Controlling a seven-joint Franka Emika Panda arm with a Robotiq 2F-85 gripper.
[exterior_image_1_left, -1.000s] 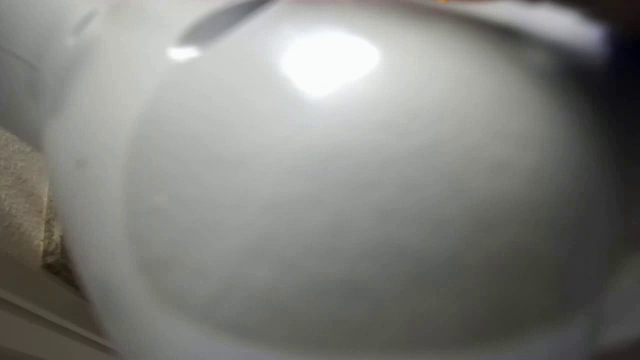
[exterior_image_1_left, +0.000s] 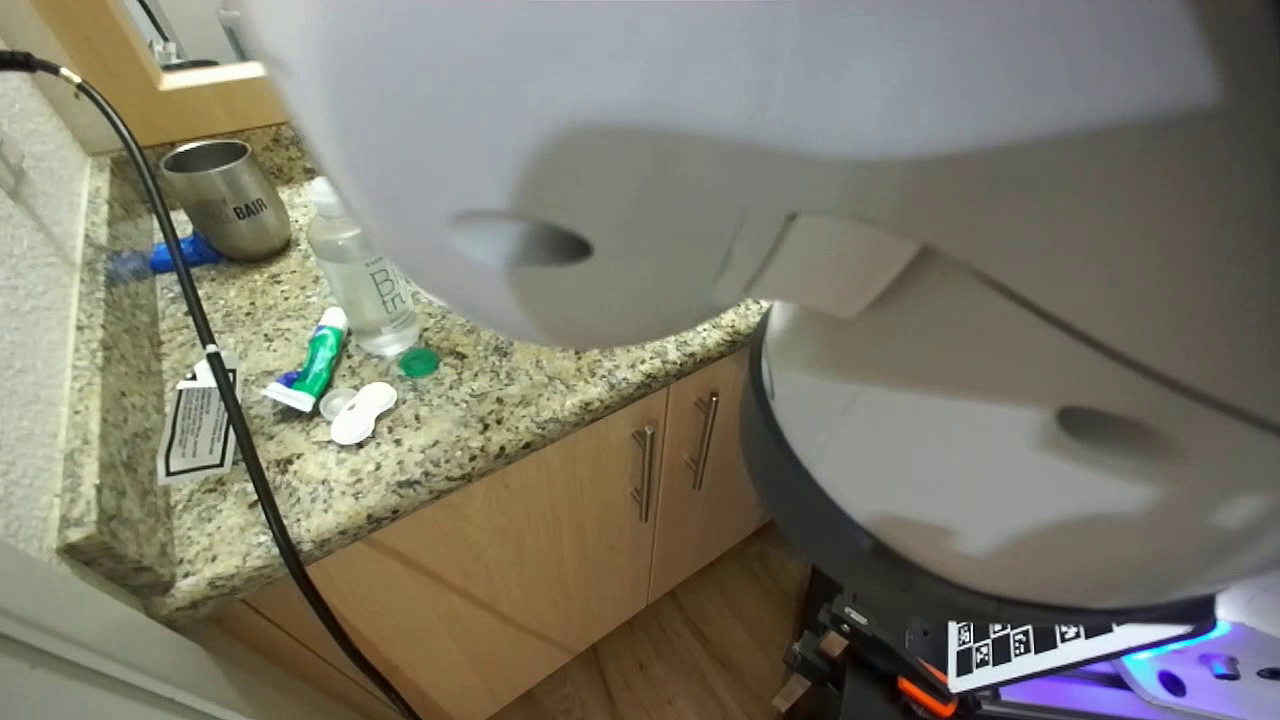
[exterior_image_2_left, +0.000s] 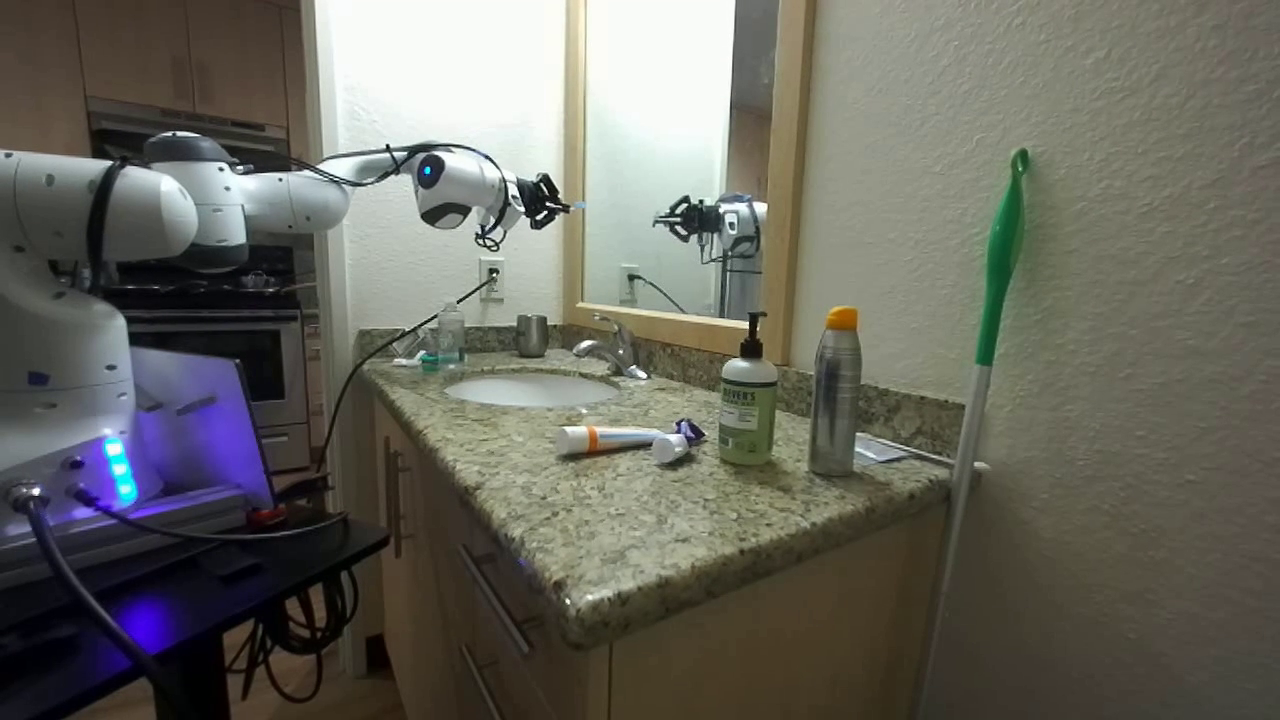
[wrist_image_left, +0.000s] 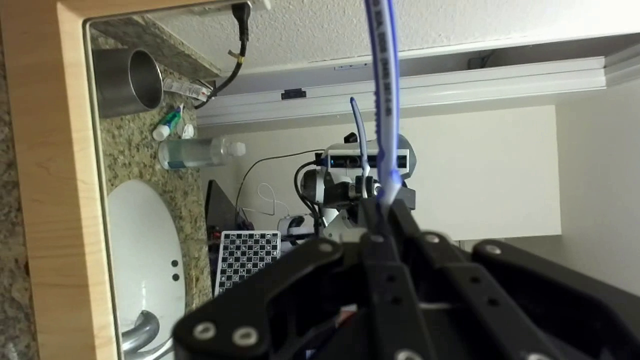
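Note:
My gripper is shut on a thin, clear stick with blue edges and small print (wrist_image_left: 385, 90), which points away from the fingers. Its far end runs out of the wrist view, so I cannot tell what the stick is. In exterior view 2 the gripper (exterior_image_2_left: 566, 208) is raised high above the counter, close to the wood-framed mirror (exterior_image_2_left: 660, 108), with a small blue bit of the stick (exterior_image_2_left: 579, 205) showing at its tips. The mirror reflects the arm and the stick. Exterior view 1 shows only large white arm parts, with the gripper out of sight.
On the granite counter (exterior_image_2_left: 528, 492) are a steel cup (exterior_image_1_left: 228, 198), a clear bottle (exterior_image_1_left: 360, 282), a green tube (exterior_image_1_left: 320, 360) and a white case (exterior_image_1_left: 362, 414). Past the sink (exterior_image_2_left: 528, 390) stand a soap pump (exterior_image_2_left: 747, 408) and spray can (exterior_image_2_left: 835, 396). A black cable (exterior_image_1_left: 198, 288) crosses the left side.
In exterior view 1 the arm filled nearly the whole picture a second ago. It has since shifted up and to the right, uncovering the counter's left end, cup, bottle and tube.

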